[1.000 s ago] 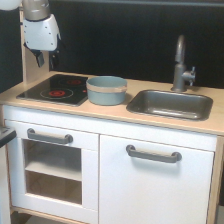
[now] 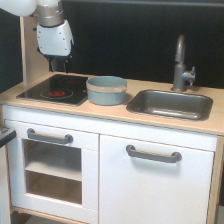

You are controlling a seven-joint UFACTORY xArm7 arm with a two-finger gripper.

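The white robot gripper hangs in the upper left, above the back of the black stove top with its red-marked burner. Its fingers are small and dark here, so whether it is open or shut cannot be made out. A grey-blue pot sits on the wooden counter just right of the stove top, below and right of the gripper.
A steel sink with a grey tap is at the right. Below are a white cupboard door and an open-fronted compartment with a shelf. A white door edge stands at the far left.
The gripper has moved right and slightly down. The pot looks unmoved.
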